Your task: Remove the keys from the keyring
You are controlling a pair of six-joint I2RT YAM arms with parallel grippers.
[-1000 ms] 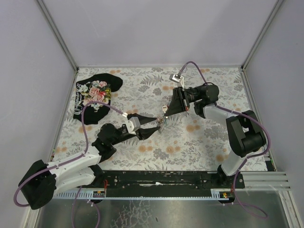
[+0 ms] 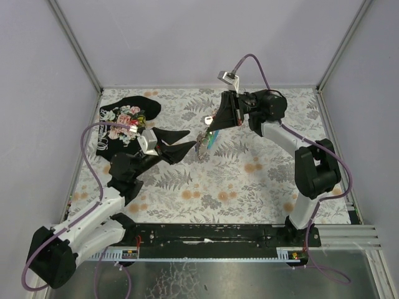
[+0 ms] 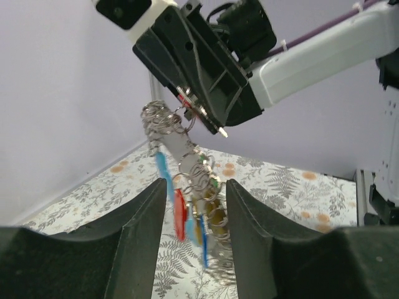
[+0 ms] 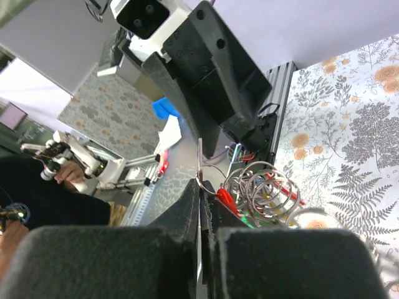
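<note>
The keyring bunch with several keys (image 2: 206, 138) hangs in mid-air from my right gripper (image 2: 211, 128), which is shut, with a thin ring at its fingertips in the right wrist view. Red, blue and yellow keys and coiled rings (image 3: 199, 180) swing, partly blurred, in the left wrist view. My left gripper (image 2: 186, 142) is open just left of the bunch, its two fingers apart with nothing clearly held between them.
A black cloth with a flower print (image 2: 124, 121) lies at the upper left. The patterned table (image 2: 224, 193) is clear below and around the grippers, bordered by walls.
My right gripper has moved toward the back with the bunch. My left gripper has moved back and left, away from it, and the bunch now hangs apart from its fingers.
</note>
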